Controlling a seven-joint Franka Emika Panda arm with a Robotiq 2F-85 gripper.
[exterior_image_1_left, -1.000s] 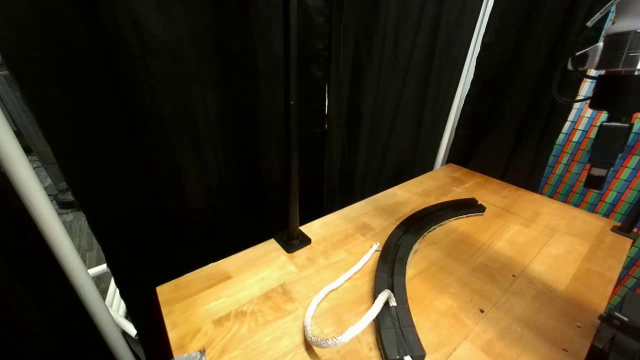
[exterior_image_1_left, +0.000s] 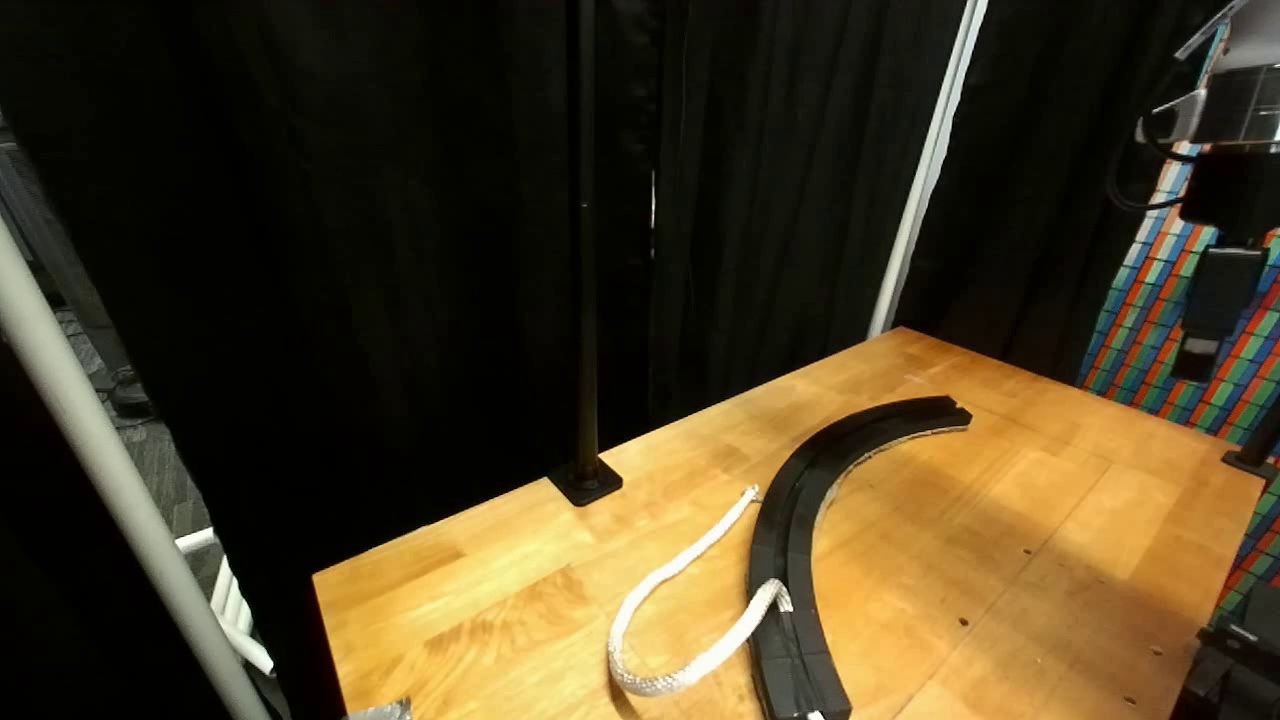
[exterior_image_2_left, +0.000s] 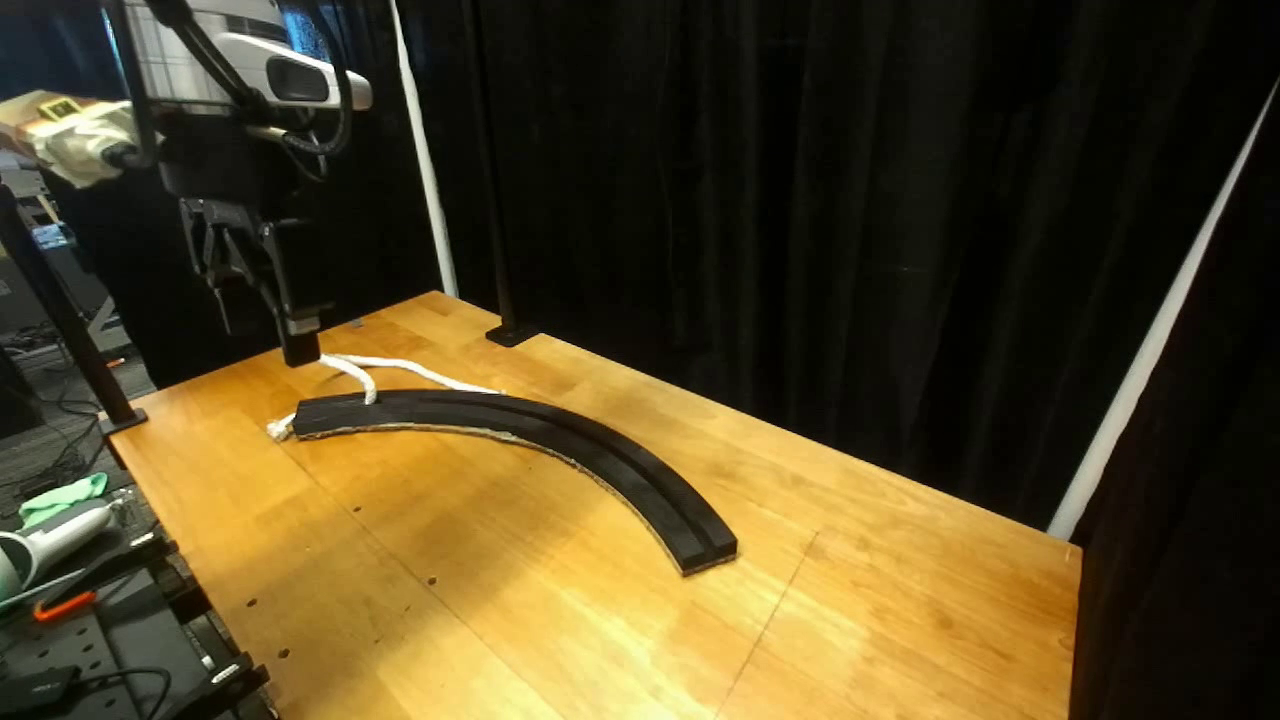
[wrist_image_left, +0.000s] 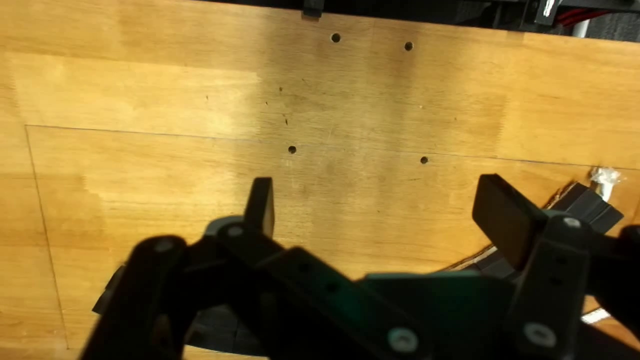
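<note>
A white rope (exterior_image_1_left: 643, 599) lies in a loop on the table, beside a curved black channel piece (exterior_image_1_left: 781, 524). One stretch of the rope goes over the channel's wall and into its groove near one end. A frayed rope end (exterior_image_2_left: 280, 428) pokes out past that end of the channel (exterior_image_2_left: 528, 422). High above the table, my gripper stands open, its two fingers wide apart with bare wood visible between them. In the wrist view the gripper's own linkage hides the middle of the channel (wrist_image_left: 585, 207) and most of the rope.
The wooden table (exterior_image_2_left: 504, 600) is clear inside the curve and has a few small holes. A black post with a square foot (exterior_image_1_left: 585, 480) stands at the back edge. Dark curtains hang behind. A green cloth (exterior_image_2_left: 62, 498) and other gear lie off the table's side.
Rope and channel lie as before. My arm has barely moved, with only a very slight shift at the fingertip.
</note>
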